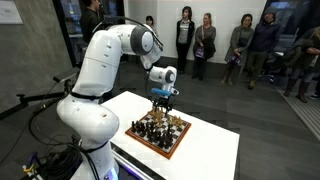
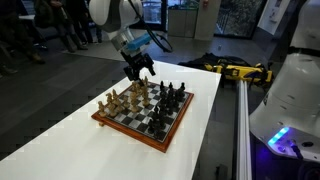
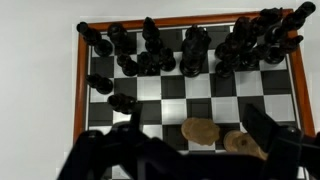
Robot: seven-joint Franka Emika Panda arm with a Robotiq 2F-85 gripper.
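Note:
A chessboard (image 1: pixel 179 147) with a brown rim lies on the white table, dark pieces (image 1: pixel 152 131) along its near side and tan pieces (image 1: pixel 175 120) toward the far side. My gripper (image 1: pixel 163 105) hangs over the far part of the board, pointing down. The wrist view shows its two dark fingers spread apart along the bottom edge, with no piece held between them. Beneath and ahead of the fingers are a tan piece (image 3: pixel 201 131) and another tan piece (image 3: pixel 242 145). The dark pieces (image 3: pixel 195 48) stand in a crowd along the board's opposite edge.
The white table (image 1: pixel 213 150) is bare to the right of the board in the first exterior view. Several people (image 1: pixel 203 40) stand well back behind the table. Yellow and black items (image 2: pixel 238 72) lie beyond the table's edge.

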